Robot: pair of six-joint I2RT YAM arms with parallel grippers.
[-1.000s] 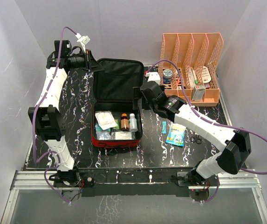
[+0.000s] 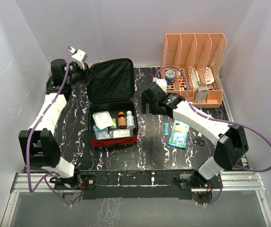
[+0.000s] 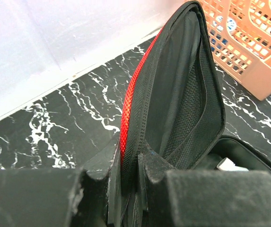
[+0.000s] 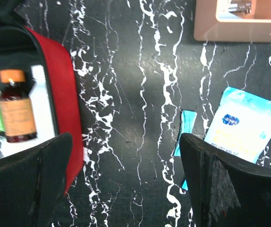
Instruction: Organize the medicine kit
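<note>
My left gripper is shut on the edge of the raised lid (image 3: 180, 85) of the black-and-red medicine bag, at the lid's left side in the top view (image 2: 109, 80). The bag's body (image 2: 114, 142) holds a brown bottle (image 2: 121, 121), a white bottle (image 2: 130, 121), a white packet (image 2: 101, 118) and other pouches. My right gripper is open above the table right of the bag, nothing visible between its fingers. A blue pouch (image 2: 178, 133), a small blue strip (image 2: 166, 129) and scissors (image 2: 199, 139) lie on the right.
A peach divided organizer (image 2: 213, 99) with jars, boxes and small items stands at the back right. Walls bound the back and sides. The black marble table (image 2: 149, 151) is clear in front and at left of the bag.
My left arm has moved toward the front left, and the bag with its lid has shifted slightly left along with it. My right arm has moved slightly right.
</note>
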